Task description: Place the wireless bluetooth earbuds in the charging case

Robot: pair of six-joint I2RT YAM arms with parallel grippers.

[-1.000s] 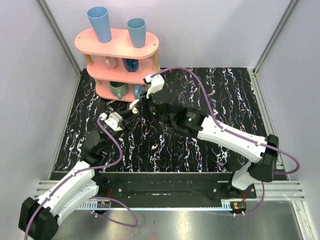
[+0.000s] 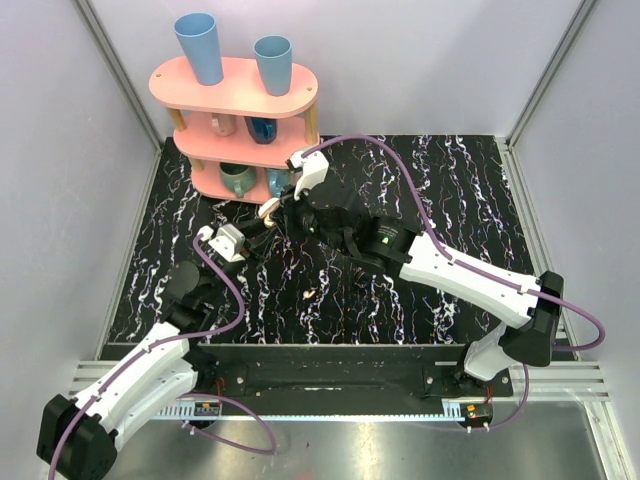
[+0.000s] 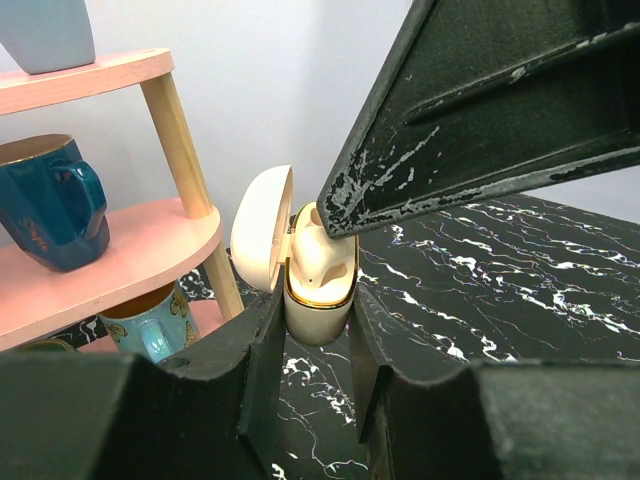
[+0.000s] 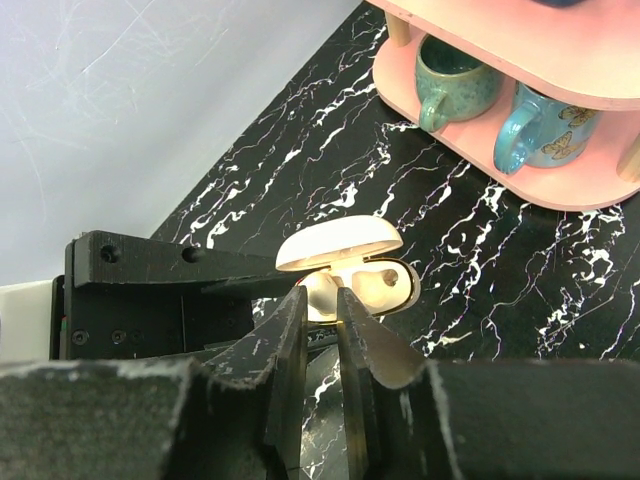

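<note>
The cream charging case (image 3: 316, 310) stands open with its lid (image 3: 261, 230) raised, held upright in my left gripper (image 2: 262, 230), which is shut on it. My right gripper is at the case mouth; in the left wrist view its dark finger presses close over a cream earbud (image 3: 316, 250) in the case. In the right wrist view one earbud (image 4: 320, 295) sits at one cavity, just past the fingertips, while the other cavity (image 4: 383, 288) looks empty. Whether the right fingers grip the earbud is unclear.
A pink shelf (image 2: 233, 86) with cups and mugs stands behind the grippers. A small cream piece (image 2: 309, 295) lies on the black marbled table (image 2: 430, 300). The right half of the table is largely clear.
The right arm has shifted very slightly at the case. The left arm and case look still.
</note>
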